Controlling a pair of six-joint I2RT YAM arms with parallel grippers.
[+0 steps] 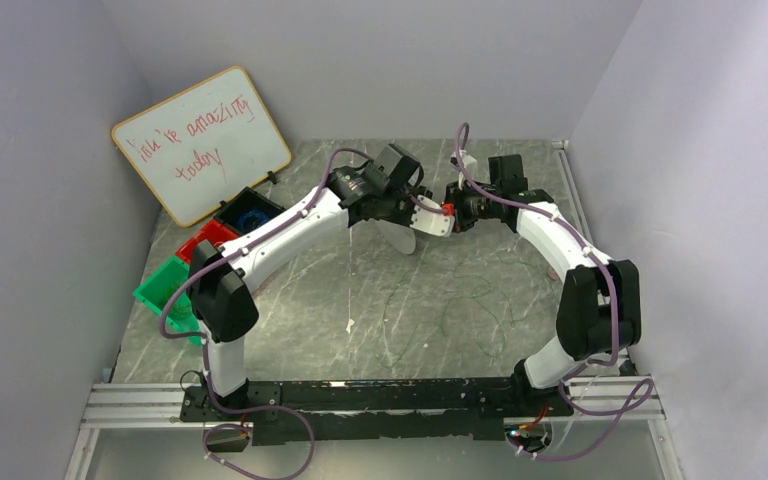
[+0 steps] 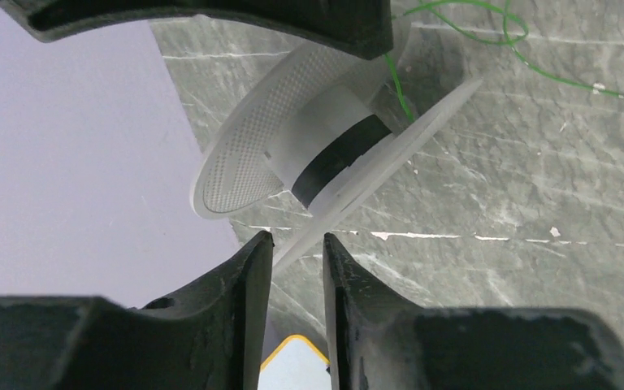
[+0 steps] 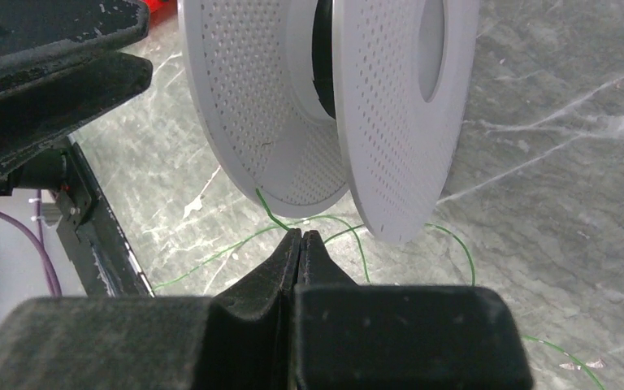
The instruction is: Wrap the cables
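A pale plastic spool (image 3: 390, 122) with a black band on its hub stands in the middle of the table, partly hidden under my left arm in the top view. Green cable (image 2: 569, 81) runs from my right gripper's fingertips and lies loosely over the marble. My left gripper is at the spool's rim, fingertips slightly apart; whether it grips the flange is unclear. My right gripper is shut beside the spool, with the green cable at its fingertips.
Green (image 1: 160, 288), red (image 1: 198, 240) and black (image 1: 232, 216) bins line the left side, below a whiteboard (image 1: 200, 130). The table's front middle holds loose thin cable.
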